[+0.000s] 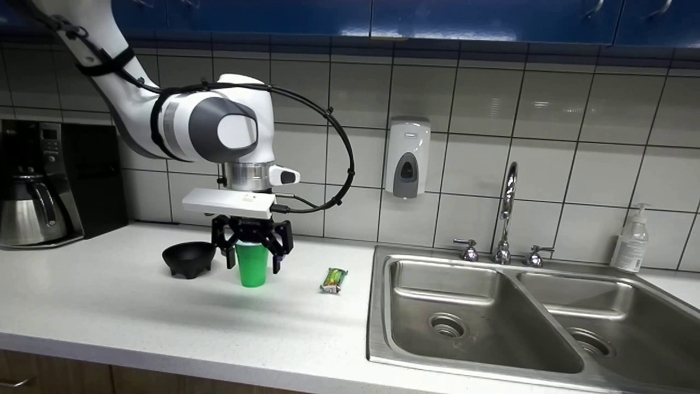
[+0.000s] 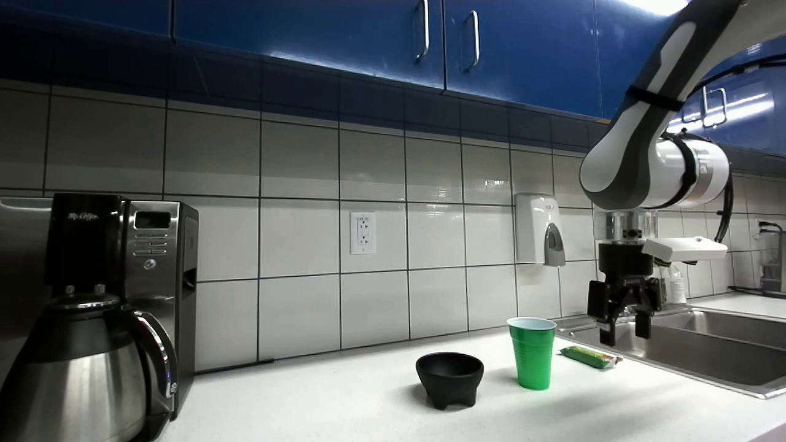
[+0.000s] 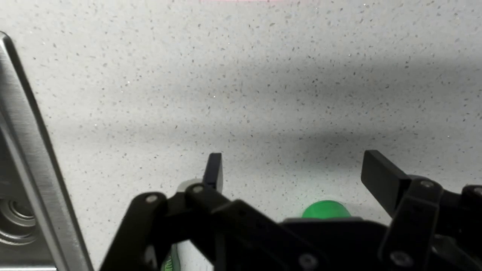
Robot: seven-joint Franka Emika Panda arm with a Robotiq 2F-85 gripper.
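Note:
A green cup [image 1: 252, 270] with a pale inside stands upright on the counter; its upper part is partly covered by my gripper [image 1: 253, 267] in the first exterior view. The second exterior view puts the gripper [image 2: 624, 336] apart from the cup [image 2: 533, 357], up above the counter. The fingers are open with only bare counter between the fingertips in the wrist view, where a bit of the green cup [image 3: 327, 209] peeks out behind the gripper body. A black three-legged bowl [image 2: 450, 377] sits beside the cup. On the other side lies a green snack packet [image 1: 334, 280].
The double steel sink [image 1: 379, 308] begins to the right of the packet. A coffee maker [image 1: 92, 177] occupies the counter's left end. A soap dispenser [image 1: 407, 157] hangs on the tiles. The front of the counter [image 1: 197, 328] is clear.

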